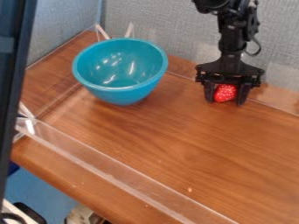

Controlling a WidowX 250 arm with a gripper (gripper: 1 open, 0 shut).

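Note:
My black gripper (225,91) is low on the wooden table at the back right, shut on a red strawberry-like object (225,93) with pale speckles, held between its fingers. A turquoise bowl (121,78) sits upright to the left, apart from the gripper.
The wooden table (176,157) is clear in the middle and front right. A clear plastic edge (117,173) runs diagonally along the front left. Grey padded walls (163,26) stand behind, and a dark object (12,70) is at the far left, close to the camera.

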